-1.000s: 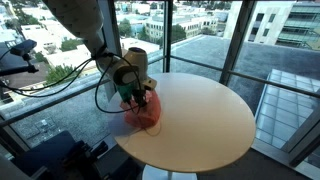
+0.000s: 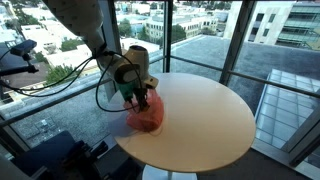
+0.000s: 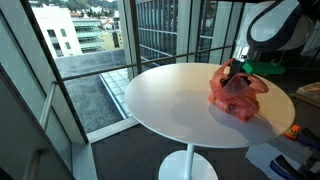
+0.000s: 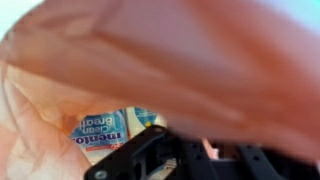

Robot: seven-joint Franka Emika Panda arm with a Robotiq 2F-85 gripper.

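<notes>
A translucent red bag (image 2: 147,117) stands on the near left part of the white round table in exterior view 1. The same bag (image 3: 238,101) is at the table's right side in exterior view 2, its top crumpled round the end of the arm. My gripper is inside the bag, whose film covers much of the wrist view. Beside the fingers lies a blue and white mentos pack (image 4: 103,130) printed "Clean Breath". The fingertips are dark and partly hidden, and whether anything sits between them is unclear.
The white table (image 2: 205,115) is bare apart from the bag. Dark cables (image 2: 60,85) loop off the arm at left. Window panes surround the table, and dark equipment (image 2: 65,155) stands low at the front left.
The bag's outline has shifted slightly, with its right side standing higher now. The arm stays over the bag, with only small movement.
</notes>
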